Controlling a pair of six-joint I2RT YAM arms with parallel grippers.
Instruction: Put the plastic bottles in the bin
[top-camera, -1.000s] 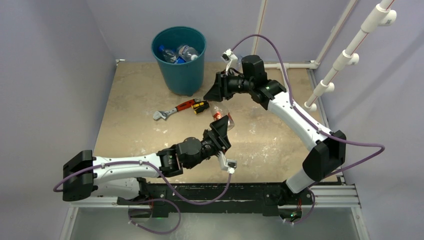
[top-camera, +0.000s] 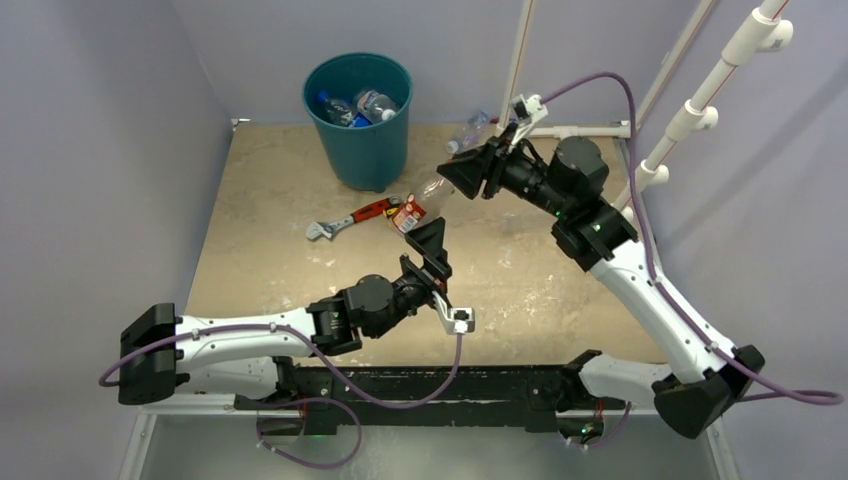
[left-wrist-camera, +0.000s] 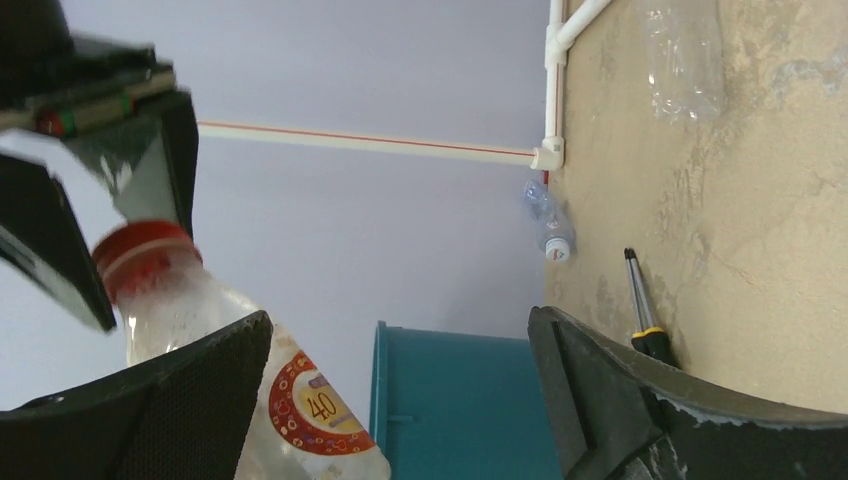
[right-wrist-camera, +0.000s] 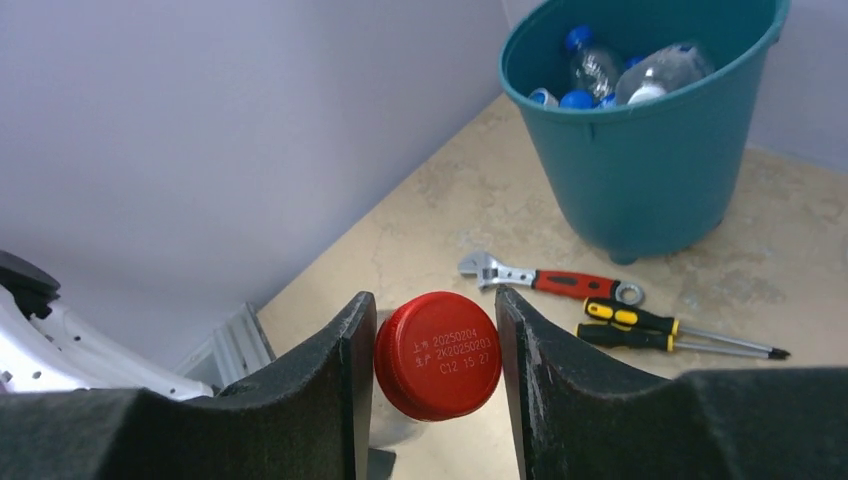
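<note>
A clear bottle with red cap and orange label (top-camera: 425, 200) hangs tilted from my right gripper (top-camera: 455, 175), which has the cap (right-wrist-camera: 438, 355) between its fingers. My left gripper (top-camera: 425, 240) stands open just below the bottle's lower end; in the left wrist view its fingers are wide apart, with the bottle beyond the left one. The teal bin (top-camera: 355, 160) at the back holds several bottles (top-camera: 375, 105). Another small bottle (left-wrist-camera: 548, 225) lies at the back of the table, right of the bin.
A wrench (right-wrist-camera: 560, 282) and screwdrivers (right-wrist-camera: 630, 335) lie in front of the bin. Another clear plastic item (left-wrist-camera: 685, 55) lies on the table (top-camera: 260, 240). White pipes (top-camera: 685, 120) run along the back and right side.
My right arm has moved right with the bottle, whose lower end has swung left. My left gripper has shifted slightly left and up in the top view.
</note>
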